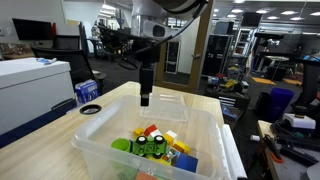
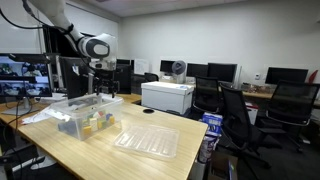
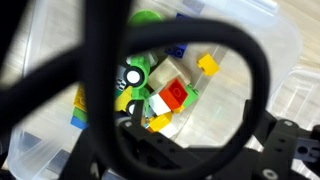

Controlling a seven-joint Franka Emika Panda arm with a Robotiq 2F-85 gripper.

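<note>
My gripper (image 1: 145,98) points down over the clear plastic bin (image 1: 208,125), above the toys and apart from them. In the wrist view its dark finger parts stand well apart at the lower left and right, open, with no object held. Inside the bin lie a red block (image 3: 173,94), a tan block (image 3: 170,72), a small yellow block (image 3: 208,65) and a green toy car with round black-and-white wheels (image 3: 137,75). A green round piece (image 1: 122,145) and a blue block (image 1: 186,162) also lie there. A black loop hides part of the pile in the wrist view.
A clear lid or shallow tray (image 2: 148,140) lies on the wooden table beside the bin. Near the bin are a blue-and-white carton (image 1: 87,92) and a white box (image 1: 32,92). Bare tabletop (image 2: 195,130) shows beyond the lid.
</note>
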